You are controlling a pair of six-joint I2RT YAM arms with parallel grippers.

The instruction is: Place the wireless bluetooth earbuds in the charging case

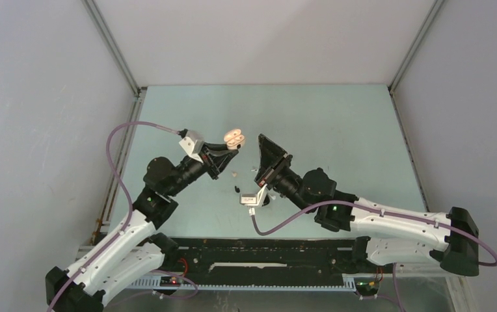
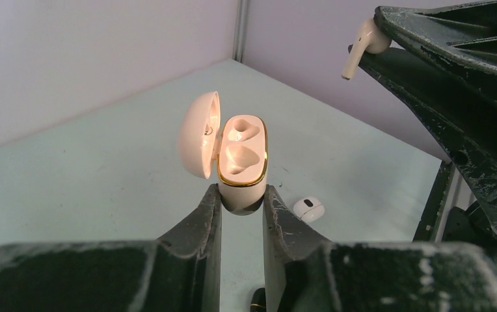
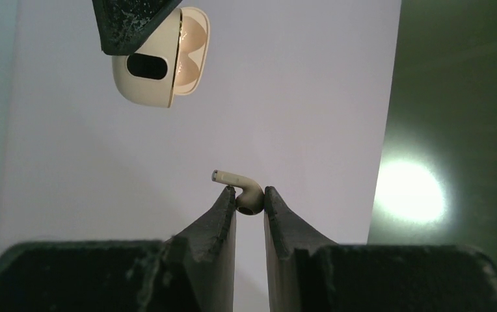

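The open pinkish-white charging case point(image 1: 234, 136) point(image 2: 242, 149) point(image 3: 146, 78) is held upright in my left gripper point(image 1: 231, 151), shut on its base; both earbud hollows face up, with no earbud visible in them. My right gripper point(image 1: 263, 140) is shut on a white earbud point(image 2: 369, 40) point(image 3: 238, 183), raised beside the case. In the left wrist view the earbud is above and right of the case, stem pointing down; in the right wrist view the case is above it.
Small objects lie on the pale table point(image 1: 343, 117) below the grippers, among them a black piece point(image 1: 237, 190) and, in the left wrist view, a white mouse-shaped object point(image 2: 308, 209). The back and right of the table are clear.
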